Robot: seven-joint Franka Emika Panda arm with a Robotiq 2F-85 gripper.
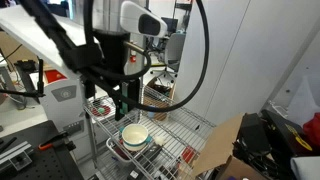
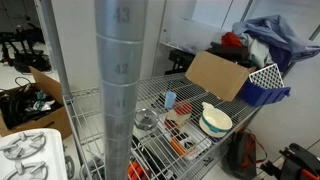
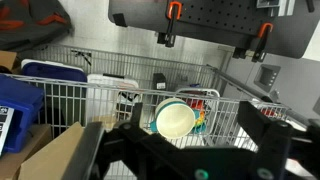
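My gripper stands open in the wrist view, its dark fingers apart at the lower edge. Between them, farther below, a cream bowl (image 3: 175, 120) with a green-blue outside sits on the wire shelf. Nothing is held. From the first exterior view, the arm fills the upper left and the gripper (image 1: 122, 98) hangs above and apart from the bowl (image 1: 135, 134). The second exterior view has the bowl (image 2: 215, 122) at the shelf's right part, near a metal pot (image 2: 145, 118), a blue cup (image 2: 170, 100) and a small red-and-white item (image 2: 180, 114).
A cardboard flap (image 2: 217, 75) stands behind the bowl, beside a blue crate (image 2: 262, 94) with a white grid panel. A post (image 2: 117, 90) blocks part of the second exterior view. Bare wire shelf (image 3: 110, 105) shows left of the bowl.
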